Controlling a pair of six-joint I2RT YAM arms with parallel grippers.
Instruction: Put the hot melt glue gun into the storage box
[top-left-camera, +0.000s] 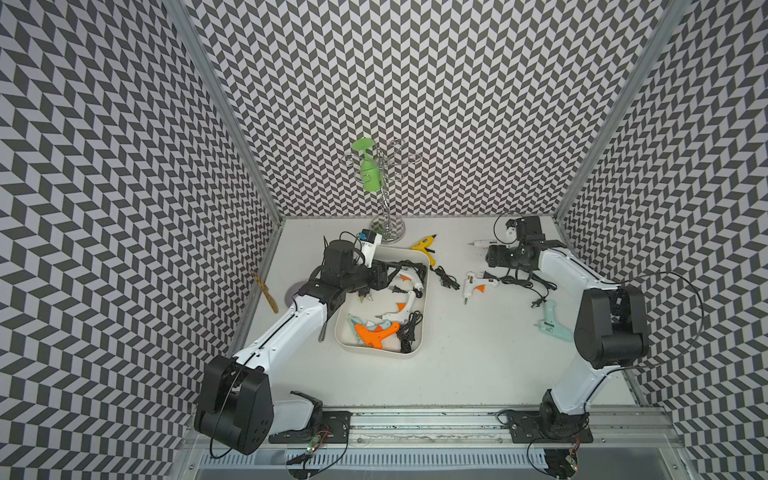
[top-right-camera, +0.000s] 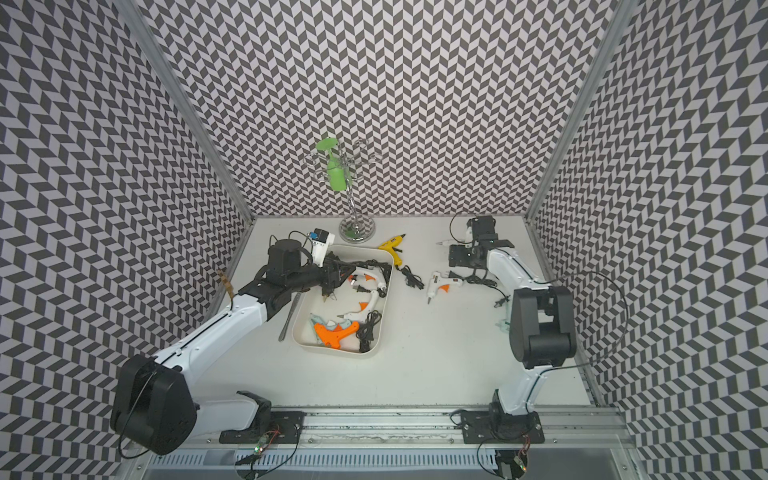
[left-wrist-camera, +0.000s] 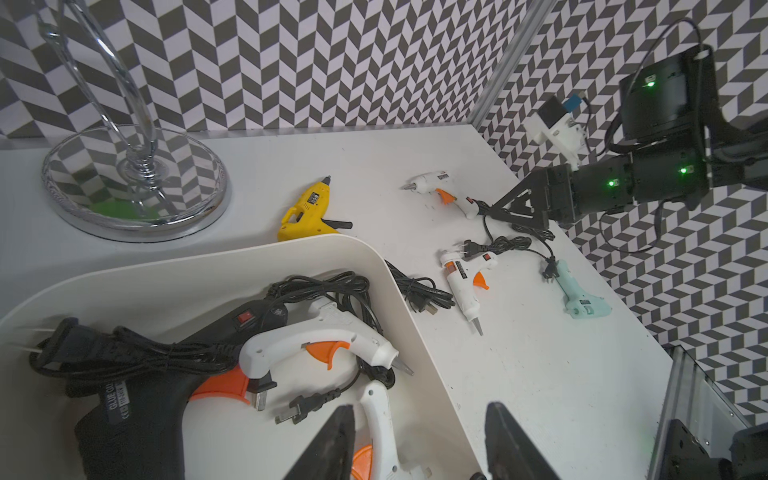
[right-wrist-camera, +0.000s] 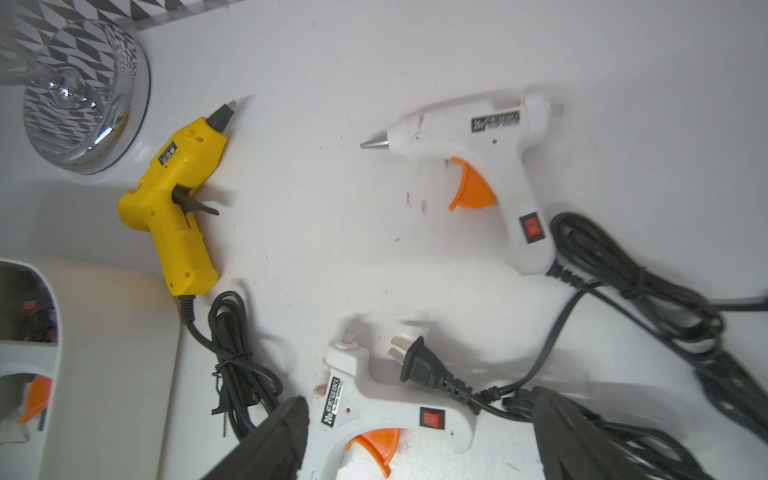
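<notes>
A cream storage box (top-left-camera: 342, 340) holds several glue guns: an orange one (top-left-camera: 376, 333), white ones (left-wrist-camera: 320, 340) and a black one (left-wrist-camera: 140, 424). Outside it lie a yellow glue gun (right-wrist-camera: 180, 200), two white ones with orange triggers, the farther white gun (right-wrist-camera: 480, 136) and the nearer white gun (right-wrist-camera: 360, 404), and a pale teal one (left-wrist-camera: 580, 294). Above the box's far part hangs my left gripper, open and empty. My right gripper hovers over the white guns on the right, fingers apart; the nearer white gun shows below, between them.
Black cords (right-wrist-camera: 632, 280) of the white guns lie bunched together on the right. A chrome stand (top-left-camera: 388, 229) with a green item (top-left-camera: 370, 174) rises behind the box. The front middle of the table (top-left-camera: 472, 360) is clear.
</notes>
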